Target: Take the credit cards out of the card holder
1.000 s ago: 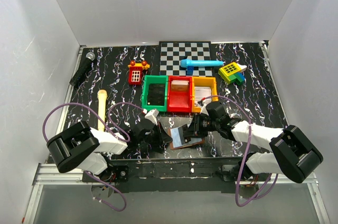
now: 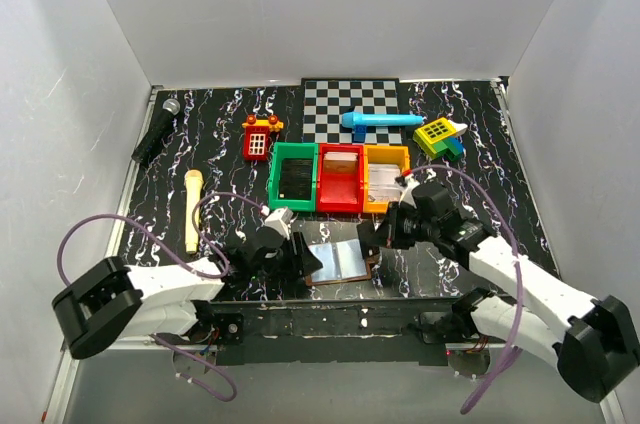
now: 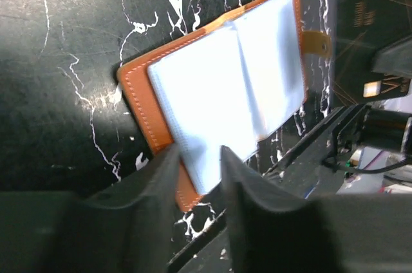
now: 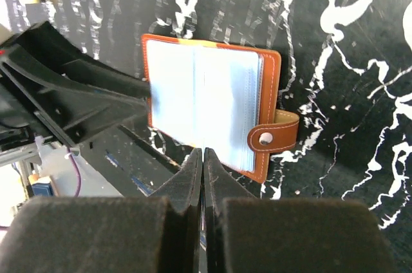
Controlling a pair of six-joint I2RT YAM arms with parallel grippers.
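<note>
The tan leather card holder (image 2: 338,262) lies open on the marble table, showing clear sleeves; in the left wrist view its sleeves (image 3: 207,96) look pale blue-white, and the snap strap (image 4: 270,136) shows in the right wrist view. My left gripper (image 2: 305,256) is at the holder's left end, its blurred fingertips (image 3: 196,163) part open at the edge. My right gripper (image 2: 381,235) is above the holder's right end, shut, with a thin black card held between its fingers. I cannot tell whether any card is inside the sleeves.
Green (image 2: 292,199), red (image 2: 339,196) and yellow (image 2: 386,154) bins stand behind the holder, with a chessboard (image 2: 322,109) beyond. A wooden microphone-like toy (image 2: 192,214) lies left, toy blocks (image 2: 438,139) back right. The front table edge is close below the holder.
My right gripper has lifted and shifted right, uncovering more of the holder. My left arm has shifted slightly, staying at the holder's left end.
</note>
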